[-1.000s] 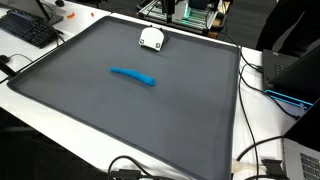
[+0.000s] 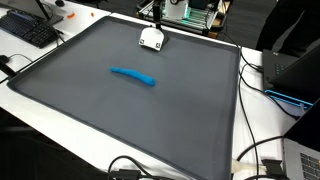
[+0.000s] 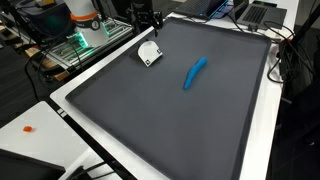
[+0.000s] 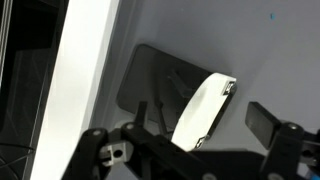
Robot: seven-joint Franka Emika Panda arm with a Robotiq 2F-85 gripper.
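A white piece [image 2: 151, 39] with small dark parts along its edge rests near the far edge of the grey board. In exterior view 2 the same white piece [image 3: 149, 52] sits toward the upper left of the board. My gripper is open; its dark fingers [image 4: 262, 122] stand wide apart in the wrist view, with the curved white piece [image 4: 205, 108] showing between them from above. No contact can be made out. A blue, slightly bent bar [image 2: 132, 75] lies by itself on the board, apart from the white piece.
Most of the grey board [image 2: 170, 115] is bare. Around it, a keyboard [image 2: 32, 29] sits at the left and a laptop [image 2: 300, 155] at the right, with black cables [image 2: 248, 120] along the right side. A small orange object [image 3: 28, 128] lies off the board.
In exterior view 1, the dark end of my arm at the top has shifted left and closer to the white piece. The white piece and blue bar have stayed put.
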